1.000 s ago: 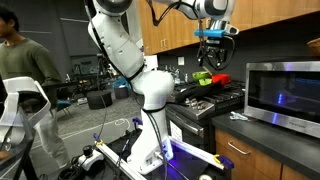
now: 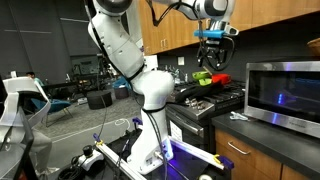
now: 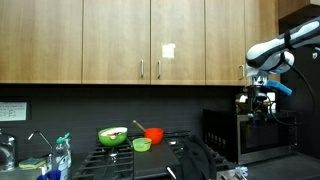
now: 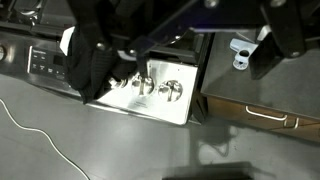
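Note:
My gripper [image 2: 213, 62] hangs high above the counter and stove, pointing down, with its fingers apart and nothing visible between them. In the wrist view, one dark finger [image 4: 130, 30] is at the left and the other finger [image 4: 272, 45] at the right. Beyond them lie the stove's front with its knobs [image 4: 172, 91] and a strip of dark counter. A green pot [image 3: 112, 136], a smaller light green pot [image 3: 142, 144] and a red pot [image 3: 154, 134] sit on the stove, all apart from the gripper.
A silver microwave [image 2: 283, 92] stands on the counter to the right. A dark towel [image 4: 98, 62] hangs over the stove's front. A small pale item [image 4: 241, 50] lies on the counter beside the stove. Wooden cabinets [image 3: 120, 45] run above.
The arm and gripper show no visible movement. At the left edge of exterior view 1, the person seen about a second ago is no longer in view.

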